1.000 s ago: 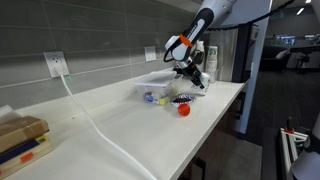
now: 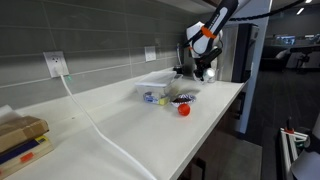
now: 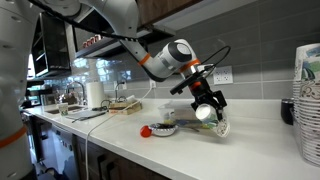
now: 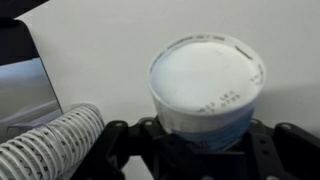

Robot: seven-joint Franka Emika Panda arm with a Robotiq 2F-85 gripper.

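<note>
A round container with a white lid (image 4: 209, 72) and a bluish side fills the middle of the wrist view. My gripper is shut on it, its dark fingers around the lower part, mostly hidden beneath the container. In exterior view 2 the gripper (image 3: 214, 116) hangs above the counter with the white container (image 3: 205, 113) at its fingers, close to the front of the arm. Exterior view 1 shows the arm at the counter's far end, the white container (image 2: 209, 74) small beside it.
A tall stack of white ribbed items (image 3: 309, 115) rises at the left of the wrist view, its ribbed edge (image 4: 50, 145) near the gripper. A clear bin (image 2: 154, 93), a dark patterned bowl (image 2: 182, 98) and a red ball (image 2: 184, 110) stand on the counter (image 2: 130, 135). The counter's near left part has wooden boxes on it.
In exterior view 1 the arm has swung to the right and upward, away from the bin and bowl, towards the counter's far end. The bin, bowl and ball have stayed put.
</note>
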